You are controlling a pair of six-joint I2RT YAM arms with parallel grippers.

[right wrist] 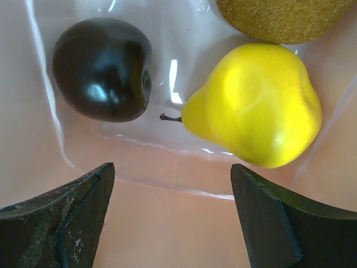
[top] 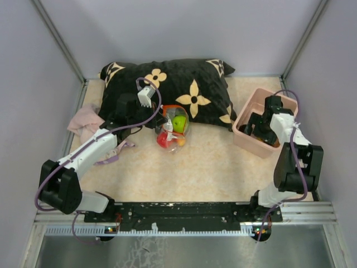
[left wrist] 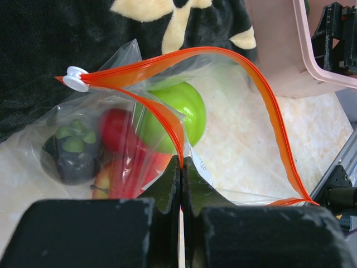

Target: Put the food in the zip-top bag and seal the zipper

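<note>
The clear zip bag [left wrist: 78,167] with orange zipper [left wrist: 276,128] and white slider [left wrist: 76,78] holds a green apple [left wrist: 181,106], red fruit [left wrist: 114,128] and a dark mangosteen [left wrist: 75,162]. My left gripper is shut at the bag's opening; whether bag film sits between the fingers is unclear. My right gripper is open inside the pink bin [top: 251,146], above a dark round fruit [right wrist: 100,67] and a yellow pear [right wrist: 251,106], with a brown item [right wrist: 279,17] at the top edge of the right wrist view.
A black flowered pillow [top: 184,84] lies along the back behind the bag. A pink cloth [top: 86,120] is at the left. The tabletop's front middle [top: 189,178] is clear.
</note>
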